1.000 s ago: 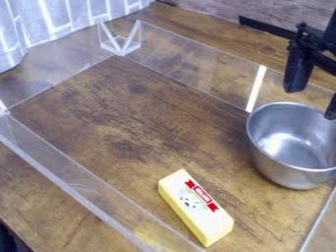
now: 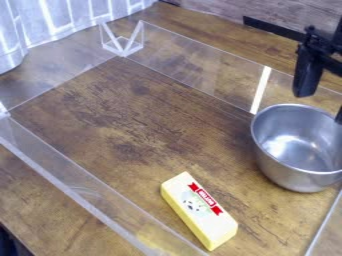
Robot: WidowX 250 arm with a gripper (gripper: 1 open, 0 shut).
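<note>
A steel pot (image 2: 297,150) stands on the wooden table at the right. A yellow box with a red-and-white label (image 2: 198,210) lies at the front, left of and nearer than the pot. My black gripper (image 2: 321,75) is at the upper right edge, above the back of the pot and partly out of frame, open as far as it shows, apart from both objects.
Clear plastic walls (image 2: 54,165) border the work area, with a clear bracket (image 2: 122,40) at the back left. The wooden middle (image 2: 147,120) is bare. A white curtain (image 2: 40,25) hangs at the top left.
My gripper has shifted slightly at the upper right edge over the last second. The pot and the yellow box stay in place.
</note>
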